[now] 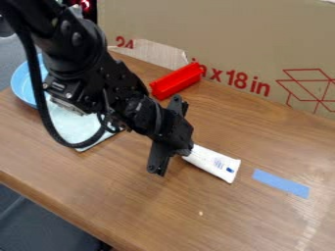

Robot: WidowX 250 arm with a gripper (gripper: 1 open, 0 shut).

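Note:
My black gripper (pixel 170 155) is low over the wooden table, fingertips pointing down at the near end of a white tube (pixel 214 163) that lies flat and angled to the right. The fingers cover that end of the tube, and I cannot see whether anything is between them; they look close together.
A red block (pixel 175 80) lies behind the arm near a cardboard box (pixel 240 54). A blue bowl (pixel 23 83) and a white cloth (pixel 74 128) sit at the left, partly hidden. Blue tape (pixel 280 183) is on the right; the front of the table is clear.

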